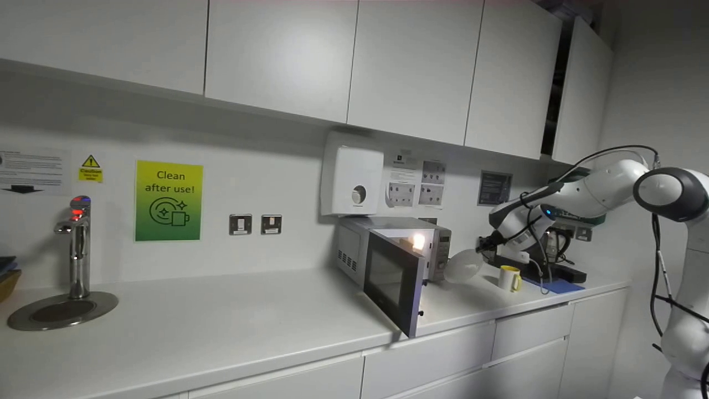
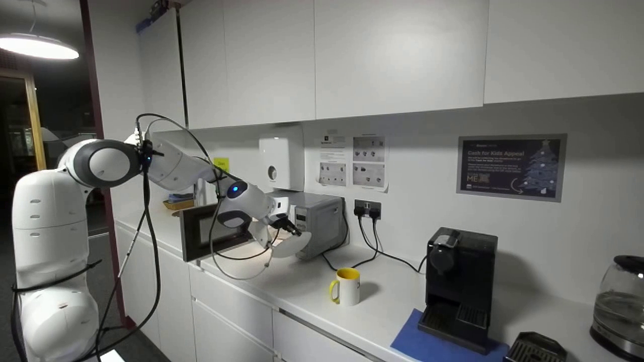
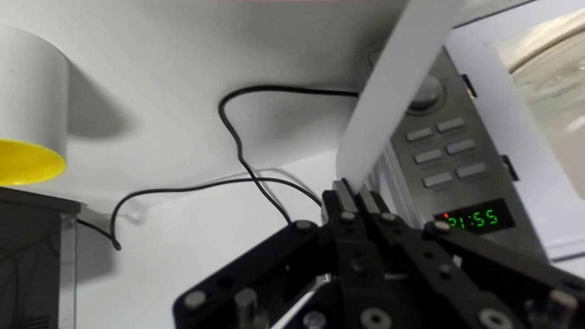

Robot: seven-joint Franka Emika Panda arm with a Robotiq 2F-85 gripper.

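Observation:
A thin white plate (image 1: 463, 266) hangs above the counter just to the right of the open microwave. My gripper is shut on its edge, and the wrist view shows the plate (image 3: 392, 82) nearly edge-on, rising from the fingertips. From the other side, the gripper (image 2: 298, 233) and the tilted plate (image 2: 293, 244) appear in front of the microwave (image 2: 326, 220). Its door (image 1: 392, 282) stands wide open with the inside lit. Part of a glass turntable (image 3: 554, 76) shows inside, to the right of the control panel (image 3: 449, 159).
A white mug (image 2: 348, 289) with yellow inside stands on the counter right of the plate. Beyond it are a black coffee machine (image 2: 459, 277) on a blue mat (image 2: 407, 338) and a glass jug (image 2: 622, 301). Cables (image 2: 335, 265) run behind. The counter (image 1: 232, 312) left of the microwave is clear.

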